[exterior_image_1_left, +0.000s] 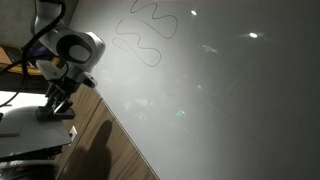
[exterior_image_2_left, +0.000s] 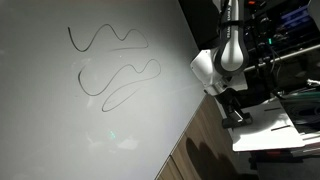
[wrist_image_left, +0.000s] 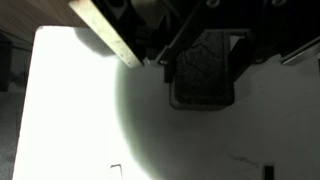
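Observation:
A dark, rounded rectangular block (wrist_image_left: 203, 85), resembling a whiteboard eraser, sits between the fingers in the wrist view. My gripper (exterior_image_2_left: 232, 108) is shut on it, pointing down over the white table; the fingertips are hard to make out in the dark. In exterior view 1 the gripper (exterior_image_1_left: 60, 103) is at the lower left, with the block low by the tabletop. Whether the block touches the table cannot be told. The large whiteboard (exterior_image_1_left: 220, 110) carries two dark wavy lines, clear of the arm.
The white table (exterior_image_2_left: 268, 130) has free surface around the gripper. Brown wood panelling (exterior_image_2_left: 195, 150) runs between the table and the whiteboard. A small dark object (wrist_image_left: 268, 172) lies at the bottom edge of the wrist view. Cables hang along the arm.

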